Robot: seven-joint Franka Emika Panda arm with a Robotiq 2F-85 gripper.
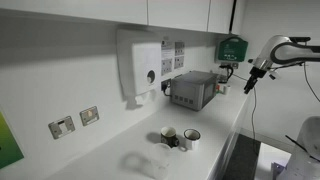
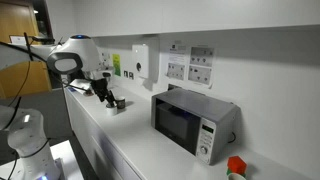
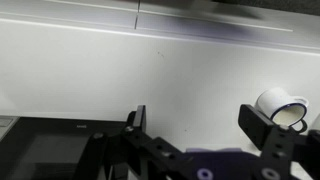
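My gripper is open in the wrist view, its dark fingers (image 3: 140,119) wide apart with only pale surface visible between them. A white mug (image 3: 283,106) with a dark rim lies in that view's right part, apart from the fingers. Exterior view 1 has the same kind of white mug (image 1: 192,140) on the counter beside a dark mug (image 1: 169,136). There the gripper (image 1: 250,86) hangs in the air at the far right. In exterior view 2 the gripper (image 2: 108,101) appears in front of the mugs, partly overlapping them.
A silver microwave (image 2: 185,125) stands against the wall on the long white counter (image 1: 120,155). A pale, see-through container (image 1: 158,158) is near the mugs. Wall cabinets (image 1: 180,12) overhang the counter, and a white dispenser (image 1: 140,62) is fixed to the wall. A red object (image 2: 236,165) lies beyond the microwave.
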